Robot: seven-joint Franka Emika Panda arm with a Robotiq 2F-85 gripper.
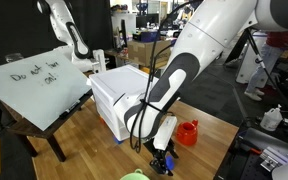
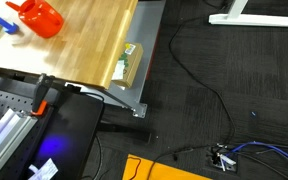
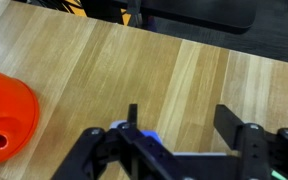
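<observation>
In exterior view 1 my gripper (image 1: pixel 164 160) hangs low over the front of the wooden table, right at a small blue object (image 1: pixel 168 166). The wrist view shows the gripper open, its two dark fingers well apart and bare wood between their tips. Part of the blue object (image 3: pixel 150 135) shows behind the left finger, with a pale bit beside it; the rest is hidden by the gripper. I cannot tell whether a finger touches it. Exterior view 2 has the blue object (image 2: pixel 5 25) near the left edge.
A red pot (image 1: pixel 187 133) stands beside the blue object; the wrist view has the red pot (image 3: pixel 6 115) at left. A green bowl (image 1: pixel 135 176) sits at the front. A small box (image 2: pixel 127 63) lies by the table edge. Bare wood (image 2: pixel 89 40) stretches past the pot.
</observation>
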